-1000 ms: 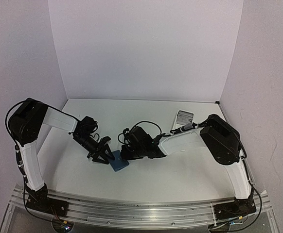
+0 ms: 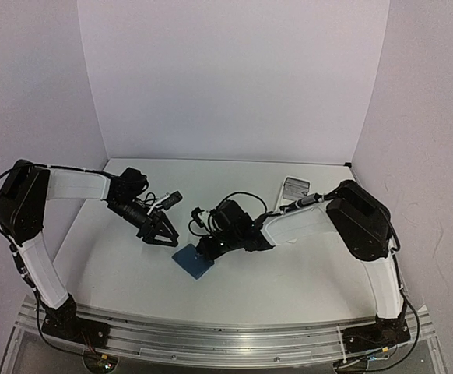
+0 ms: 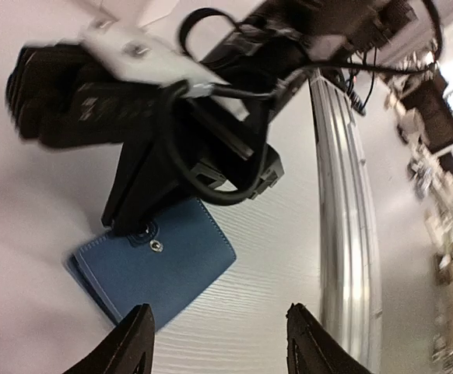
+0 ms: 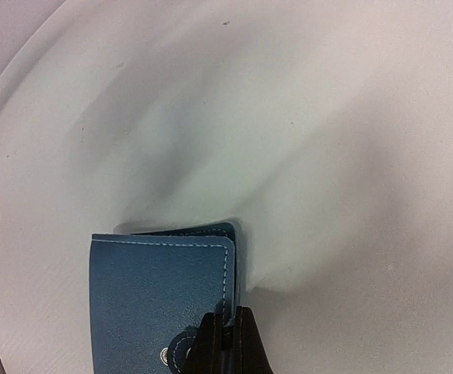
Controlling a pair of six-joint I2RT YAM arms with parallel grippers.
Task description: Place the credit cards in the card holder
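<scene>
The card holder is a dark blue wallet with pale stitching and a snap tab. It lies low over the middle of the table, its two layers slightly apart along one edge in the right wrist view. My right gripper is shut on the holder's edge beside the snap. To the upper left of the holder, my left gripper stands open. Nothing shows between its fingers in the left wrist view, where the holder appears beyond them. No loose credit card can be made out.
At the back right, partly behind the right forearm, stands a white box or tray with grey content. The white table is bare at front left and front right. A metal rail runs along the front.
My left gripper has moved back, up and away from the holder's left edge, uncovering it. The holder and right gripper have shifted slightly together.
</scene>
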